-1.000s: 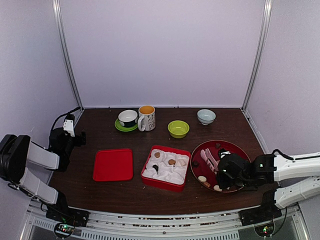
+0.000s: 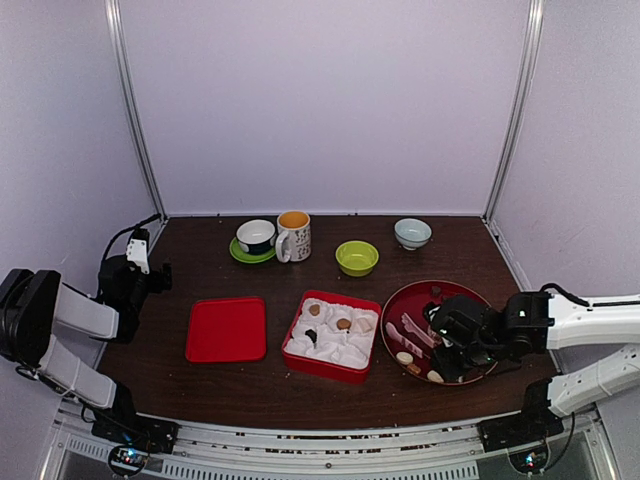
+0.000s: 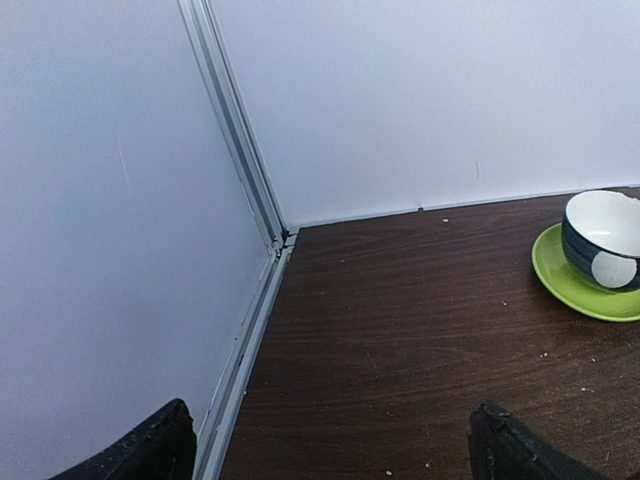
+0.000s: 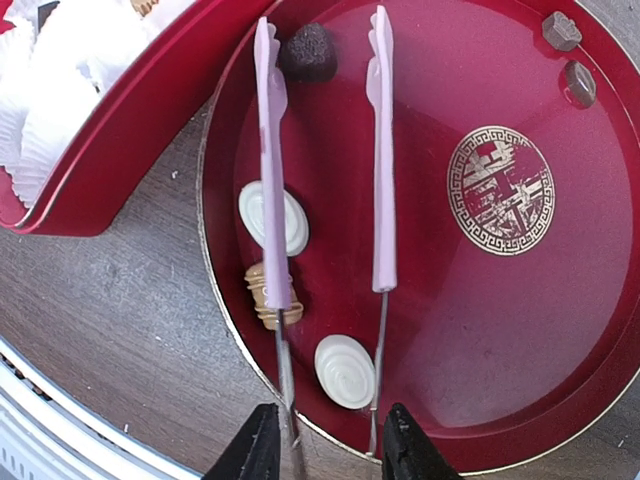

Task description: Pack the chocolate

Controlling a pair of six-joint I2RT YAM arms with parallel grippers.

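Note:
A round dark red tray [image 2: 460,295] holds dark, white and caramel chocolates, such as a dark piece [image 4: 308,55], white ovals [image 4: 345,370] and a caramel piece [image 4: 262,290]. My right gripper is over it, black fingers part open, holding pink-tipped tongs, their tips either side of the dark piece. Left of the tray, the red box [image 2: 330,364] holds white paper cups with a few chocolates. Its red lid [image 2: 225,330] lies farther left. My left gripper [image 2: 158,280] stands open at the left edge, nothing between its fingers.
At the back stand a bowl on a green saucer [image 2: 250,256], a mug [image 2: 298,240], a green bowl [image 2: 357,258] and a pale blue bowl [image 2: 412,233]. The table's left rear is clear. Side walls bound the space.
The pink tongs held in my right gripper have shifted left and toward the front within the tray and spread apart, coming round the dark piece at its left. The left arm has not moved.

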